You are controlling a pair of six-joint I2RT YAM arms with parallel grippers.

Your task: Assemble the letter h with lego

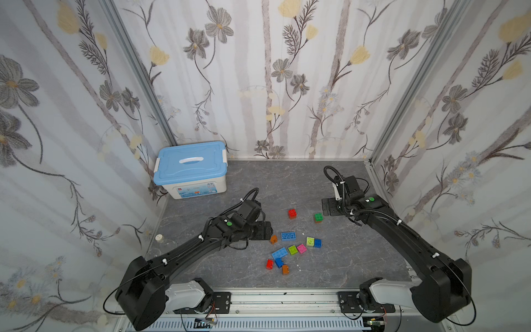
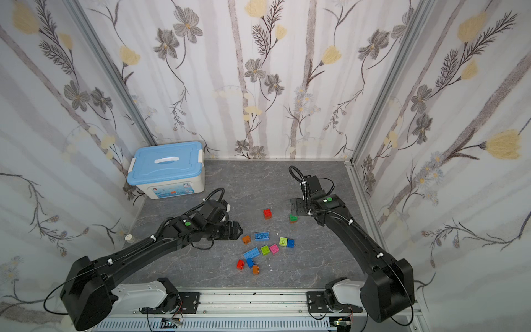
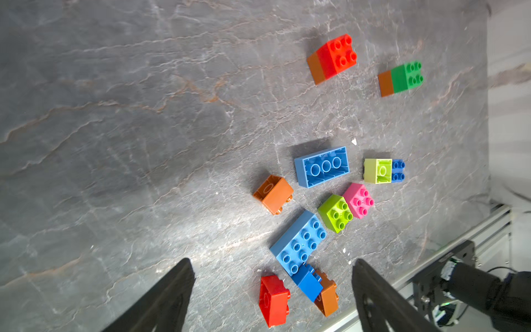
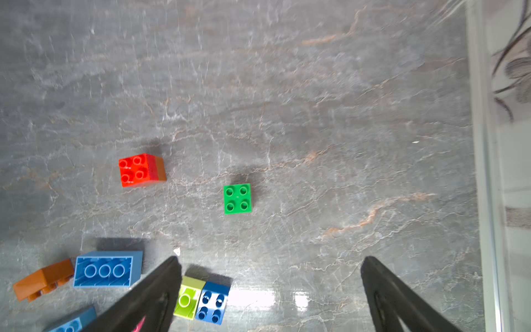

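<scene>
My left gripper (image 1: 260,231) hangs open above the table, just left of the bricks, nothing between its fingers. My right gripper (image 1: 332,207) is open and raised above the right side, nothing held. Near it stand a red-on-orange stack (image 4: 142,170) and a green-on-orange stack (image 3: 401,78). Lower lie a blue eight-stud brick upside down (image 3: 322,167), another upright (image 3: 298,243), an orange brick (image 3: 273,193), lime (image 3: 335,213) and pink (image 3: 359,200) bricks, a pale lime brick (image 3: 378,171) beside a dark blue one (image 4: 211,303), and red (image 3: 273,300), blue (image 3: 308,281) and orange (image 3: 326,299) bricks at the front.
A lidded storage box (image 1: 190,166) sits at the back left. The table (image 4: 343,121) is otherwise clear at the back, centre and right. Walls bound the back and sides; a metal rail runs along the front edge.
</scene>
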